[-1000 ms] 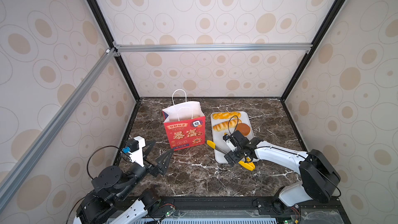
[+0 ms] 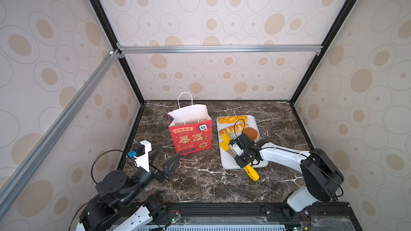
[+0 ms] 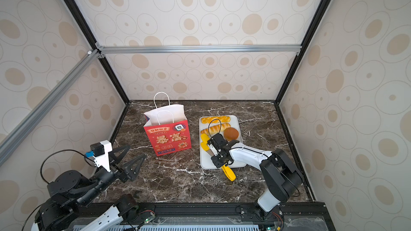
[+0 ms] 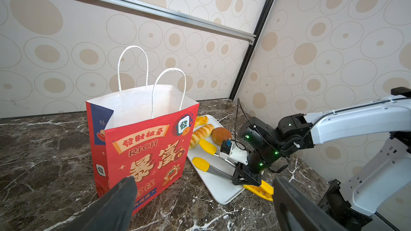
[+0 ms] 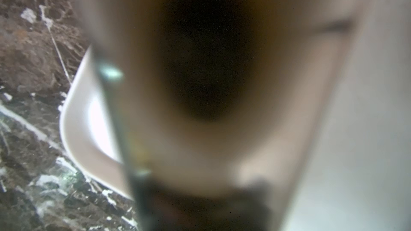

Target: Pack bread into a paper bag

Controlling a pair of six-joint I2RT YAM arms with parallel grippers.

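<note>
A red paper bag (image 2: 191, 136) stands upright and open, white handles up. Right of it, a white tray (image 2: 227, 162) holds a braided loaf (image 2: 233, 119), a long roll (image 2: 227, 129) and a round bun (image 2: 250, 133). My right gripper (image 2: 241, 158) is shut on yellow-ended metal tongs (image 2: 250, 172), whose tips lie over the tray by the roll. My left gripper (image 2: 164, 162) stands open and empty left of front centre, below the bag. The right wrist view is mostly blurred.
The marble table (image 3: 158, 175) is clear in front of the bag and behind it. Frame rails and patterned walls enclose the table on the back and sides.
The right gripper has turned the tongs, their tips swinging toward the back of the tray near the roll and the handle end toward the front. The left arm is still.
</note>
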